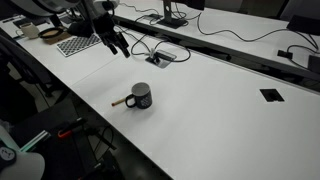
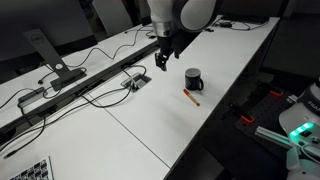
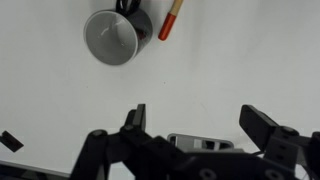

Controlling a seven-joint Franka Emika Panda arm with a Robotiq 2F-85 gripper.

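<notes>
A dark mug [image 1: 140, 95] stands upright on the white table; from above, the wrist view shows the open mouth of the mug [image 3: 113, 38], with nothing visible inside. Beside the mug's handle lies an orange-brown marker-like stick [image 2: 192, 98], also seen as a stick [image 3: 171, 19] at the top of the wrist view. My gripper [image 1: 120, 50] hangs over the table behind and left of the mug, clear of both. In the wrist view the gripper is wide open, with only bare table and part of a grey device between its fingers.
A grey power box [image 1: 165, 56] with cables lies near the table's far edge. A keyboard [image 2: 29, 172] and a black square [image 1: 271, 95] lie farther off. Much of the white table [image 1: 215, 115] right of the mug is free.
</notes>
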